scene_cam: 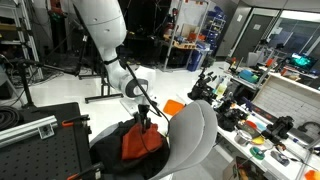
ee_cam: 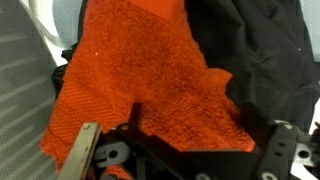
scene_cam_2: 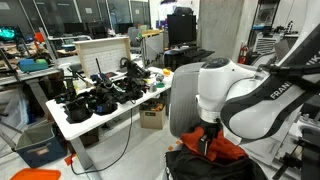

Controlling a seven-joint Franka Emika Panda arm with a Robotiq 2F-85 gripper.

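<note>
A red-orange cloth (scene_cam: pixel 142 143) lies in a crumpled heap on black fabric (scene_cam: pixel 108 148). In the wrist view the red cloth (ee_cam: pixel 130 60) fills the middle, creased and with a towel-like texture, and the black fabric (ee_cam: pixel 240 40) shows to its right. My gripper is open, its fingers spread low over the cloth. It points down at the heap in exterior view 2, where the red cloth (scene_cam_2: pixel 222 151) rises around the fingertips. Whether the fingers touch it I cannot tell.
A grey curved chair shell (scene_cam: pixel 195 135) stands right beside the heap. Farther off, a white table (scene_cam_2: pixel 100 118) carries several black items (scene_cam_2: pixel 95 98). An orange bin (scene_cam_2: pixel 38 143) and a cardboard box (scene_cam_2: pixel 151 115) sit on the floor.
</note>
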